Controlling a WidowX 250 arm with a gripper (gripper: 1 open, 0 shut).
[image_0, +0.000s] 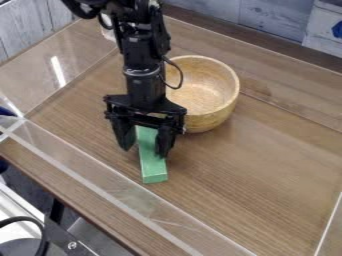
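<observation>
My black gripper stands open, lowered over a long green block that lies on the wooden table. The dark fingers are at either side of the block's far part; whether they touch it I cannot tell. A wooden tan bowl sits just behind and to the right of the gripper.
The table is clear to the right and in front. A pale board stands at the back right corner. Dark and white hardware with a cable is beyond the table's left edge at the lower left.
</observation>
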